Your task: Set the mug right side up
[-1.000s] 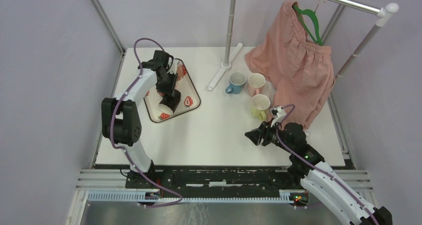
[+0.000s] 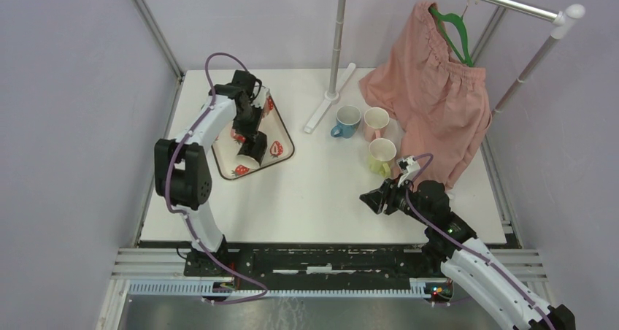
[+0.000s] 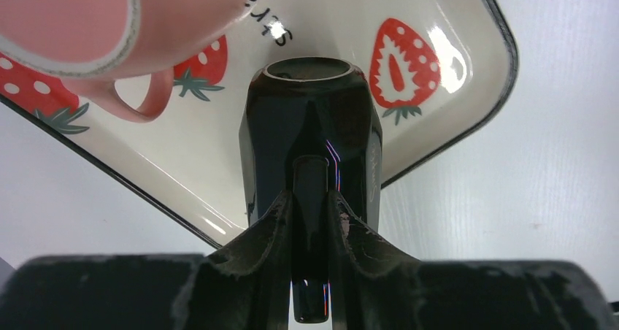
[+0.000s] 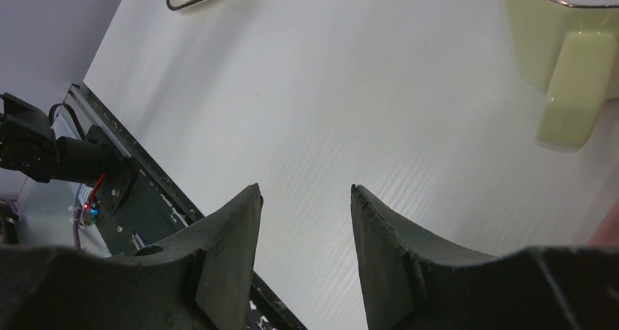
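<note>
A black mug (image 2: 252, 155) lies on its side in the strawberry-print tray (image 2: 281, 158). In the left wrist view its body (image 3: 310, 114) faces up with the handle (image 3: 310, 184) running down from the middle. My left gripper (image 2: 250, 131) is over it, its fingers (image 3: 252, 253) (image 3: 361, 253) on either side of the handle, close to it; whether they grip it is unclear. A pink mug (image 3: 182, 16) is beside it in the tray. My right gripper (image 2: 378, 202) stands open at the right front, nothing between its fingers.
Blue (image 2: 347, 118), pink (image 2: 376, 122) and green (image 2: 382, 155) mugs stand right of the tray. A pink garment (image 2: 431, 74) hangs on a rack (image 2: 336, 45) behind them. The table's front middle (image 2: 306, 206) is clear.
The left arm has shifted slightly to the right and up in the top view over the last second. The right arm has stayed put.
</note>
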